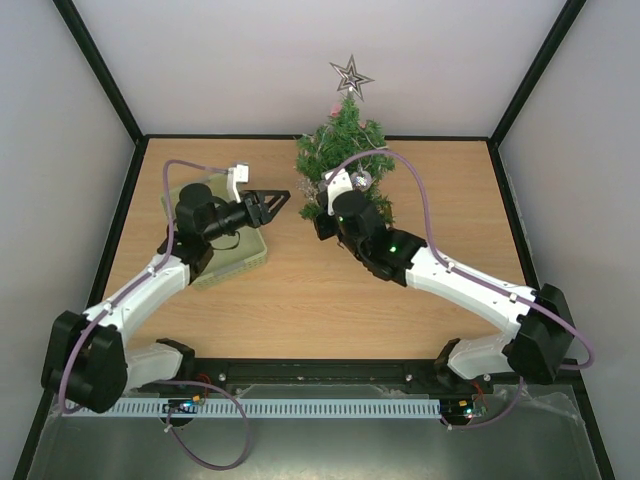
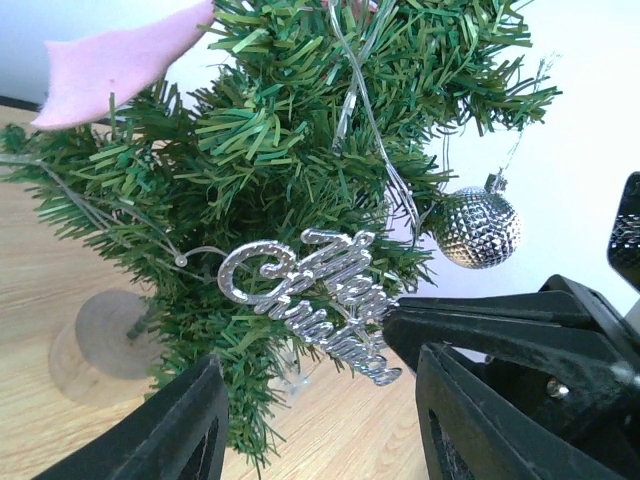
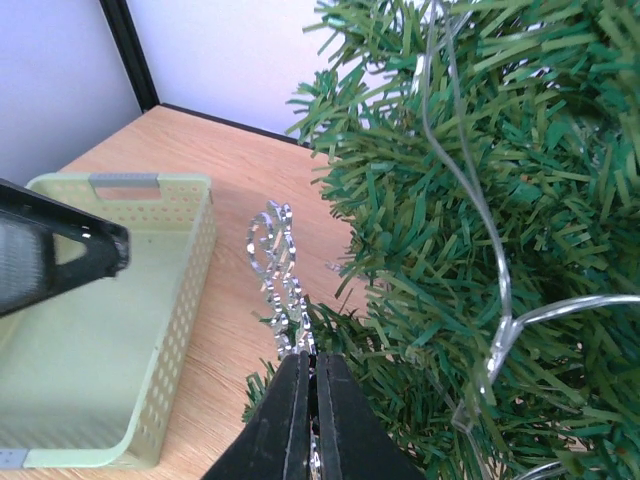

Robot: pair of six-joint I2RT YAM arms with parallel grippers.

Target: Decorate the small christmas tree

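Observation:
The small green Christmas tree [image 1: 340, 150] stands at the back of the table with a silver star [image 1: 351, 76] on top. My right gripper is shut on a thin silver lettering ornament [image 3: 280, 265], which sticks up past the fingertips at the tree's left side. Seen from the left wrist, the ornament [image 2: 315, 295] lies in front of the lower branches, one end at the right gripper's black fingers [image 2: 430, 325]. Whether it hangs on a branch I cannot tell. My left gripper is open, facing the ornament, with nothing gripped.
A pale green basket [image 1: 235, 262] stands left of the tree, partly under my left arm. A silver ball [image 2: 479, 228] and a pink ornament [image 2: 120, 60] are on the tree. The front middle of the table is clear.

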